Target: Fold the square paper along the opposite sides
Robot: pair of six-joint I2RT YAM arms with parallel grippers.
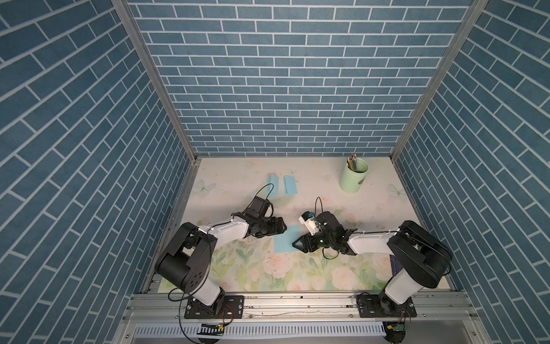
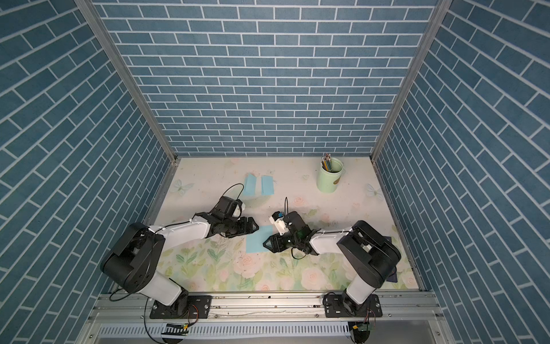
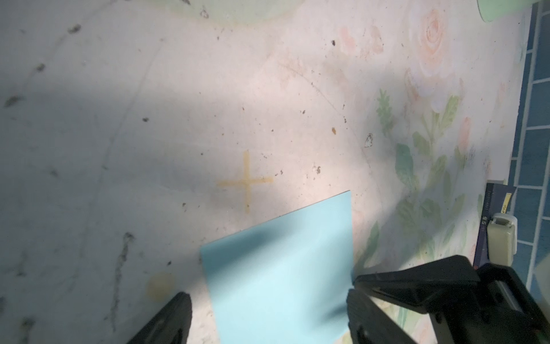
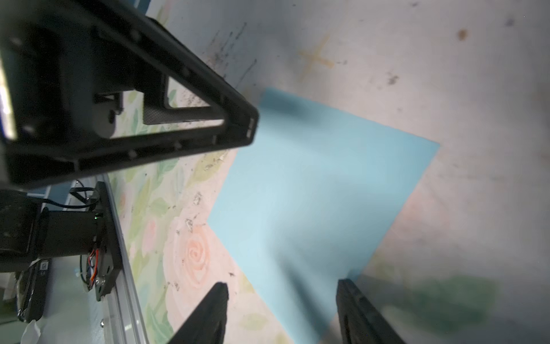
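A square light-blue paper (image 1: 284, 245) lies flat on the table between the two arms, and no crease shows on it. In the left wrist view the paper (image 3: 286, 269) runs out of frame at the bottom. My left gripper (image 1: 282, 225) stands part open at the paper's upper left corner, nothing held. My right gripper (image 1: 299, 245), part open too, is over the paper's right side. In the right wrist view the paper's near tip (image 4: 303, 321) appears between the fingers, not gripped. Whether either gripper touches the paper I cannot tell.
Two light-blue paper strips (image 1: 290, 185) lie at the back. A green cup (image 1: 352, 177) of pencils stands back right. A dark flat object (image 2: 390, 275) lies by the right edge. The back left of the table is clear.
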